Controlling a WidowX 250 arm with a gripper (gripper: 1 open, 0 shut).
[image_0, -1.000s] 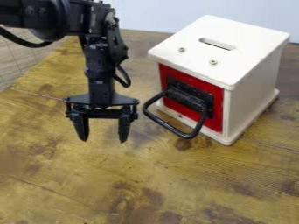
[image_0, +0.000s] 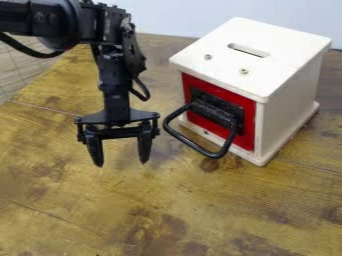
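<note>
My black gripper (image_0: 120, 150) hangs from the arm over the wooden table, left of a white wooden box (image_0: 291, 95). Its fingers point down and stand apart, with nothing between them. The box has a slanted top with a slot and two small knobs, and a red front panel (image_0: 242, 100) bearing a black mechanism with a black loop handle (image_0: 195, 146) that sticks out toward the gripper. The gripper is a little left of the handle, apart from it.
The wooden table (image_0: 160, 220) is clear in the foreground and to the left. A white wall (image_0: 174, 15) stands behind, and a tiled surface shows beyond the table's left edge.
My gripper has shifted very slightly to the right over the last second. The box and its handle look unchanged.
</note>
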